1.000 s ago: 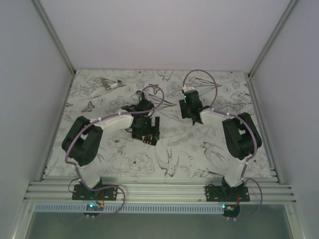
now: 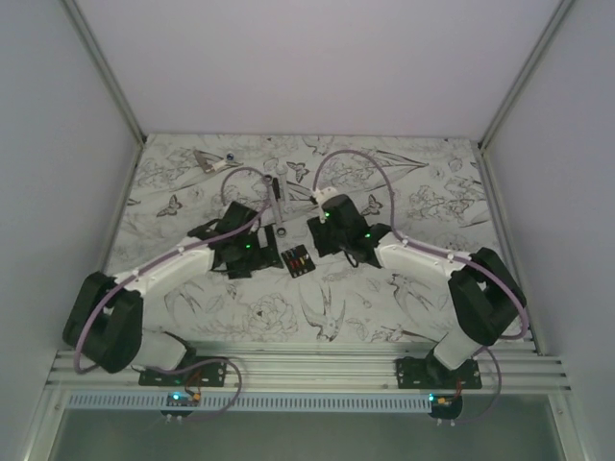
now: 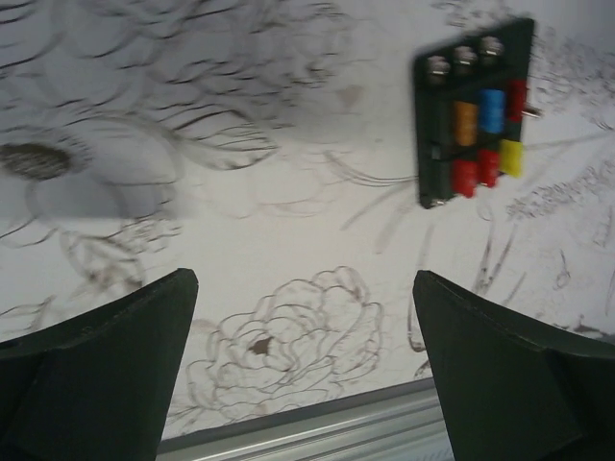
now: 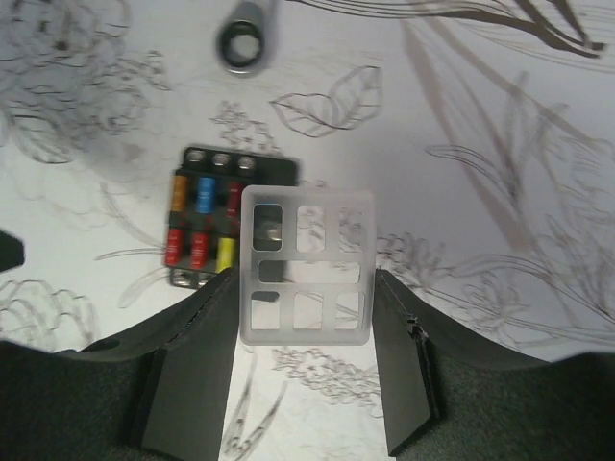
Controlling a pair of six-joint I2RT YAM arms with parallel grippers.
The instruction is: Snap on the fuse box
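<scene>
The fuse box (image 2: pixel 298 260), dark with red, blue, orange and yellow fuses, lies on the patterned mat between my arms; it shows at upper right in the left wrist view (image 3: pixel 471 115) and behind the cover in the right wrist view (image 4: pixel 207 206). My left gripper is open with nothing between its fingers, left of the box. My right gripper is shut on a translucent white cover (image 4: pixel 317 259) with a grid of openings, held above the box's right part in that view, up and right of it from the top.
Several tools (image 2: pixel 274 197), some long and pale, some dark, lie behind the box. A pale hinged item (image 2: pixel 211 165) lies at the back left. A metal rail (image 2: pixel 307 353) runs along the front edge.
My left arm has pulled back to the left, uncovering the fuse box. My right gripper has come left and toward the front, nearer the box.
</scene>
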